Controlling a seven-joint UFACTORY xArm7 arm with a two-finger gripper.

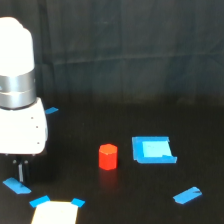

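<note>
A small red block (108, 157) sits on the black surface, near the middle of the camera view. To its right lies a pale square (156, 149) edged with blue tape (151, 139). My white arm hangs down at the left edge, its gripper (22, 180) low and well to the left of the red block. The dark fingers blend into the black background, so their opening is unclear. I see no object at the fingertips other than blue tape (16, 187) behind or below them.
A cream-coloured square (55, 213) with blue tape at its corners is cut off by the bottom edge. One more strip of blue tape (187, 195) lies at lower right. The surface between gripper and red block looks clear. A dark curtain (130, 50) closes off the back.
</note>
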